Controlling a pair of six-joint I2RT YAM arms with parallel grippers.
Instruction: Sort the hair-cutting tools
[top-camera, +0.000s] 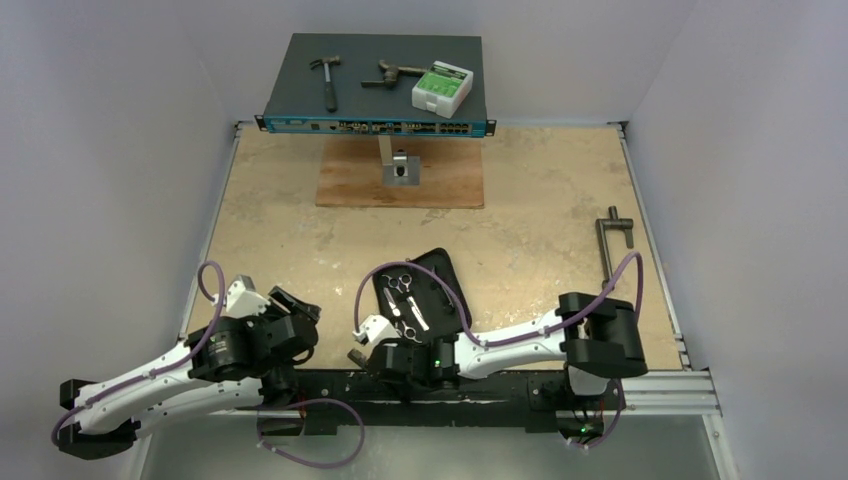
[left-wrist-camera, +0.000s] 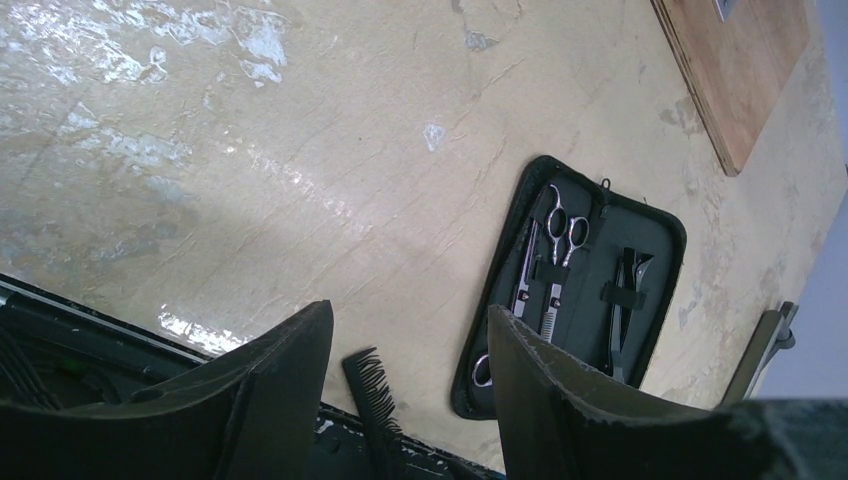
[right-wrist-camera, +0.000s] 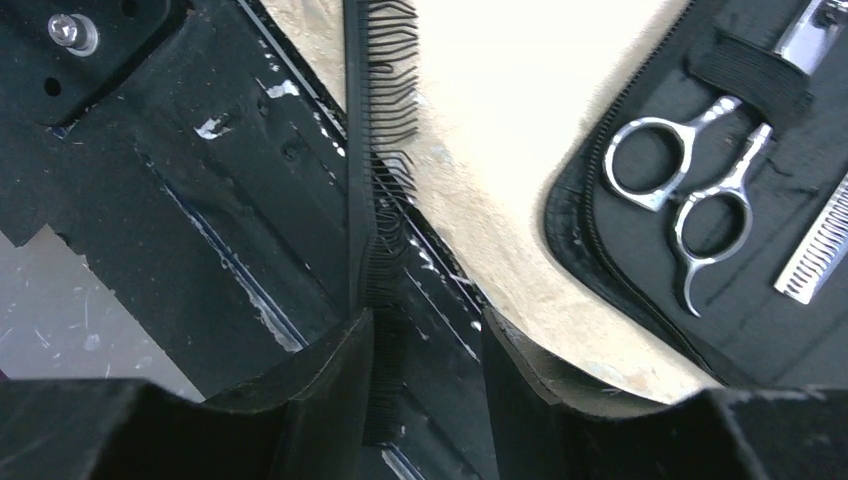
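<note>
A black zippered case (top-camera: 445, 300) sits at the table's front middle, holding scissors (left-wrist-camera: 557, 225), a thinning blade and other slim tools under straps. A black comb lies outside it along the front edge, partly over the dark rail; the left wrist view shows it too (left-wrist-camera: 372, 395). My right gripper is low over the comb, whose lower end lies by the left finger; it stands open. My left gripper is open and empty, farther left, facing the case and comb.
A network switch (top-camera: 300, 90) on a wooden stand at the back carries a hammer (top-camera: 328, 85), another tool and a white box (top-camera: 442, 88). A metal tool (top-camera: 604, 250) lies at the right edge. The table's middle and back left are clear.
</note>
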